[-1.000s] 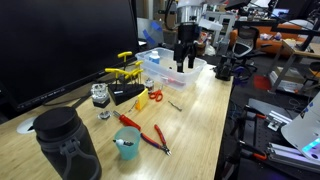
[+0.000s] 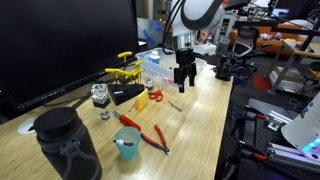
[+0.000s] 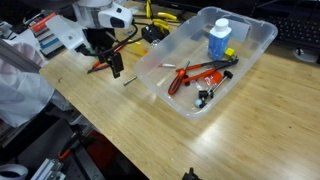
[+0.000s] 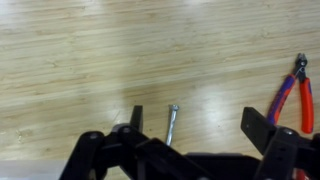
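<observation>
My gripper is open above the table, with nothing between its fingers. In the wrist view, a thin metal bolt or screw (image 4: 172,122) lies on the wood between and below the two black fingertips. The same small rod (image 3: 132,81) shows near the gripper in exterior view 2, and as a small dark piece (image 2: 175,105) in exterior view 1. Red-and-blue-handled pliers (image 4: 307,100) lie off to the right in the wrist view.
A clear bin (image 3: 262,38) holds a blue bottle with a white cap (image 3: 219,42) and several red-handled tools. Elsewhere stand a teal cup (image 2: 127,140), a black cylinder (image 2: 68,145) and yellow-handled tools (image 2: 122,75). The front of the table is clear.
My gripper has come down closer to the table in exterior view 1, and now hides part of the clear bin. The objects on the table look unmoved.
</observation>
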